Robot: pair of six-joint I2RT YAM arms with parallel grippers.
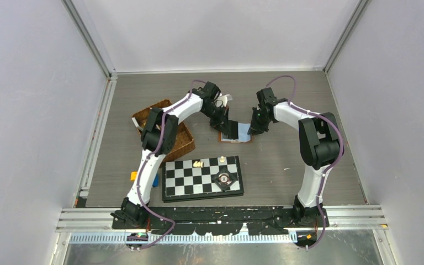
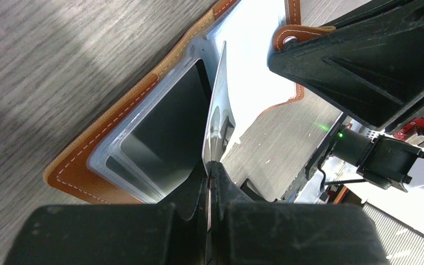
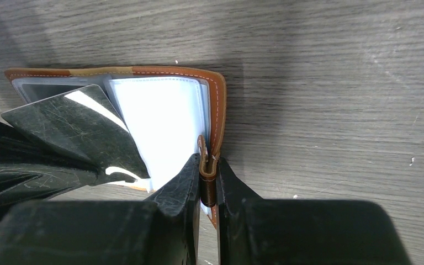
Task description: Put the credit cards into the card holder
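The brown leather card holder (image 1: 244, 138) lies open on the table between my grippers, with clear sleeves (image 3: 154, 121). My right gripper is shut on its strap (image 3: 203, 149) at the holder's edge. My left gripper is shut at the holder, and a thin dark card stands tilted at its fingertips, over the sleeves; in the right wrist view this card (image 3: 72, 132) covers the holder's left part. Whether it is inside a sleeve I cannot tell.
A wicker basket (image 1: 182, 146) stands left of the holder, under the left arm. A chessboard (image 1: 185, 185) with pieces lies toward the front edge. The table right of and behind the holder is mostly clear.
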